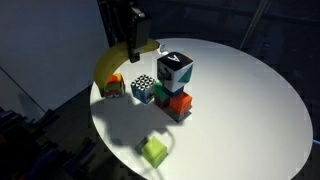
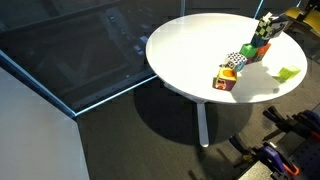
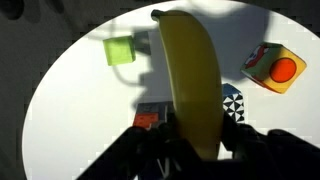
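A yellow banana point(image 1: 106, 66) is held by my gripper point(image 1: 133, 48), which is shut around it above the table's near left side. The wrist view shows the banana point(image 3: 190, 72) stretching forward from between the dark fingers, its dark tip out over the white tabletop. In exterior view 2, a bit of the banana point(image 2: 297, 14) shows at the top right corner.
On the round white table point(image 1: 240, 110) stand a large picture cube point(image 1: 175, 72), red blocks point(image 1: 180, 105), a checkered cube point(image 1: 143, 88), a green cube point(image 1: 154, 152) and an orange-and-yellow cube point(image 2: 224, 78). The table's far and right parts are bare.
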